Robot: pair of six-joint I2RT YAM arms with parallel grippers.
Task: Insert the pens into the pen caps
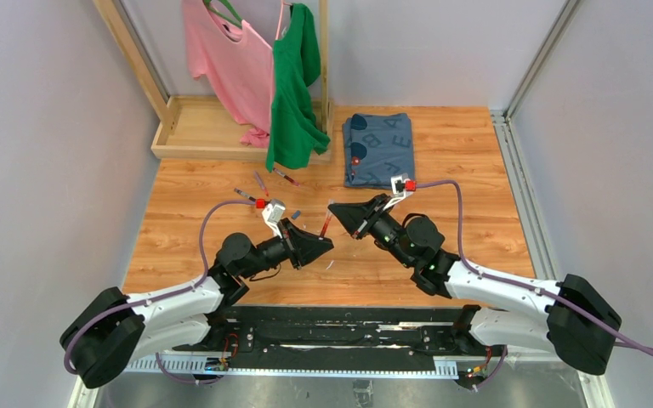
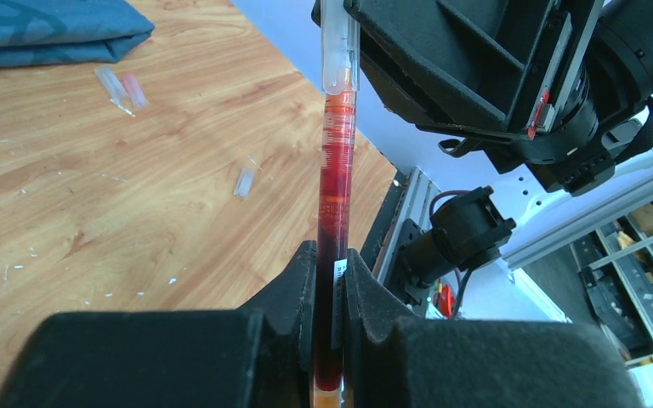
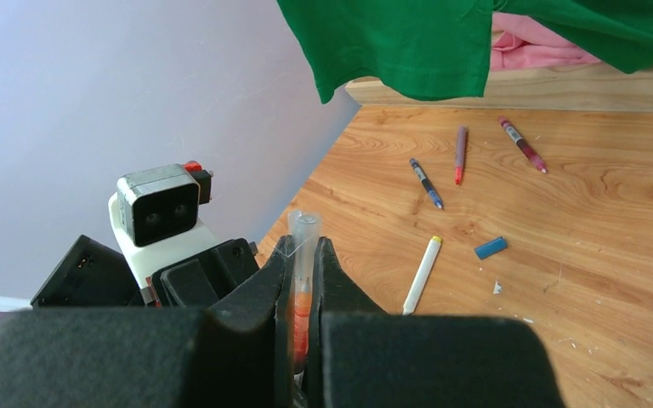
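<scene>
A red pen (image 2: 335,170) stands nearly upright in my left gripper (image 1: 331,244), which is shut on its lower part. Over the pen's top end sits a clear cap (image 2: 340,42), and the pen's pale tip shows inside the cap's lower part. My right gripper (image 1: 332,206) is shut on this clear cap (image 3: 304,234), above the left gripper. In the right wrist view, the pen's orange-red part shows between the fingers below the cap. How deep the pen sits in the cap I cannot tell.
Several other pens lie at the back left, among them a white pen (image 3: 423,274). A blue cap (image 3: 491,247) and loose clear caps (image 2: 244,182) lie on the table. Behind are folded blue cloth (image 1: 378,153) and a hanging green shirt (image 1: 296,93). The front right tabletop is clear.
</scene>
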